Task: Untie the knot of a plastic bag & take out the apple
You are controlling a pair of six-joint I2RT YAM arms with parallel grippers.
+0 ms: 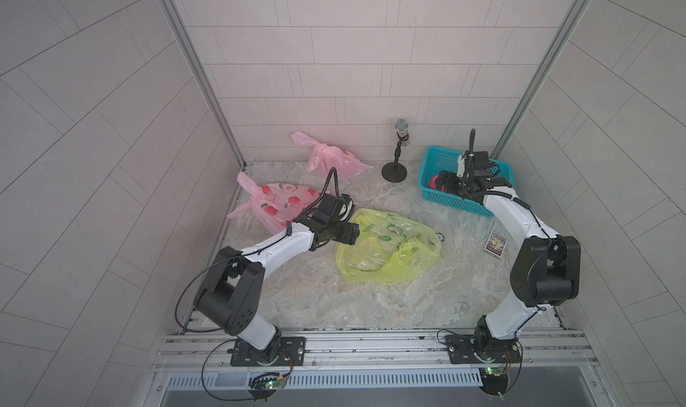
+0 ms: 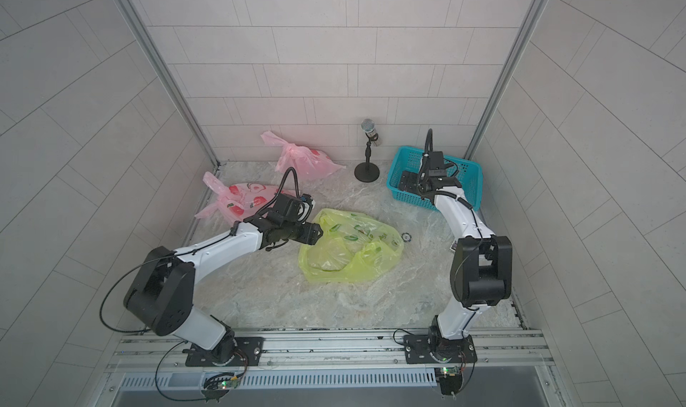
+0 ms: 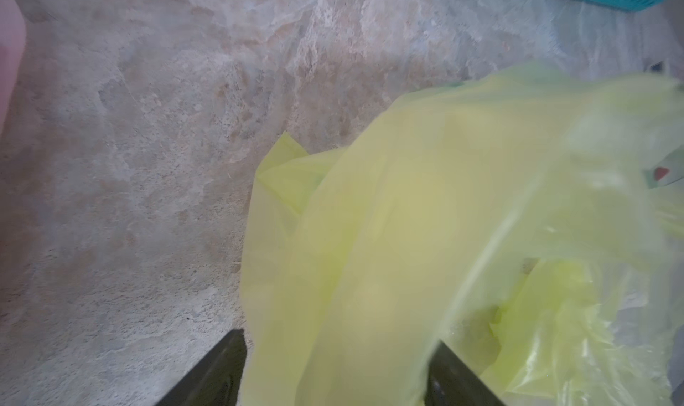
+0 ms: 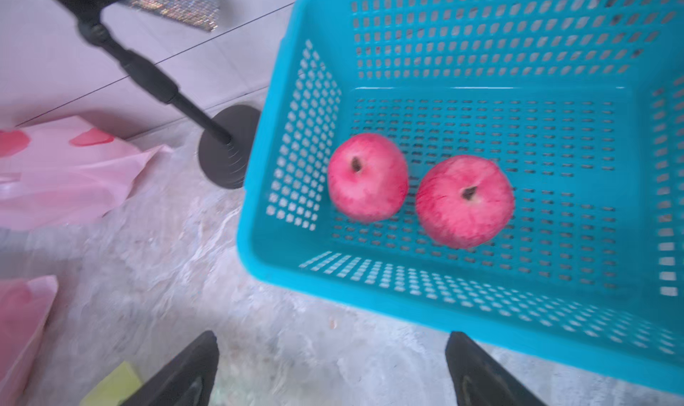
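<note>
In the right wrist view two red apples rest side by side on the floor of the blue basket. My right gripper is open above the basket's near side, nothing between its fingers. The opened yellow-green plastic bag lies slack on the middle of the table; no apple shows in it. At its left edge my left gripper stands open, with bag film rising between its fingers in the wrist view. Whether the fingers touch the film, I cannot tell. Two pink bags lie at the left and back left, their tops bunched.
A microphone on a black stand stands left of the basket at the back. A small card box lies at the right, under the right arm. A small round ring sits beside the yellow bag. The front of the table is clear.
</note>
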